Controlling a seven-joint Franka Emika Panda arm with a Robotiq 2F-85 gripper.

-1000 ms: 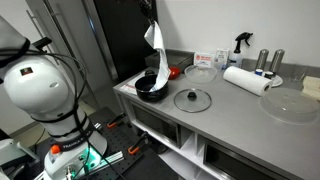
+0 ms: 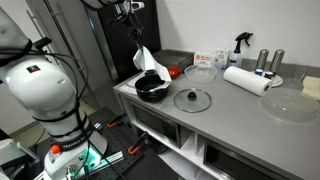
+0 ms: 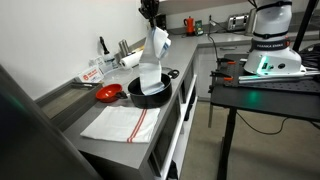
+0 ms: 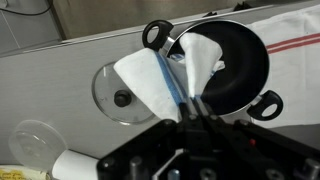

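Note:
A white cloth with a blue stripe [image 4: 150, 85] hangs from my gripper, which is shut on its upper part. In exterior view 1 my gripper [image 2: 138, 42] is above the black pot [image 2: 152, 92] at the left end of the counter, and the cloth [image 2: 150, 64] spreads downward beside and over it. The lower end of the cloth [image 3: 150, 76] overlaps the pot's opening [image 3: 136, 90] in exterior view 2. From the wrist view, the cloth covers the left side of the pot [image 4: 248, 72]; whether it touches the inside cannot be told.
A glass lid with a black knob [image 2: 192, 101] lies right of the pot. A white towel with red stripes [image 3: 118, 122] lies flat at the counter's end. Paper roll [image 2: 247, 80], clear bowl [image 2: 201, 74] and red bowl [image 3: 107, 93] stand farther back. The right middle counter is clear.
My gripper has come down and somewhat left, with the cloth still in it. The cloth, stretched long before, is now lower and more bunched near the pot.

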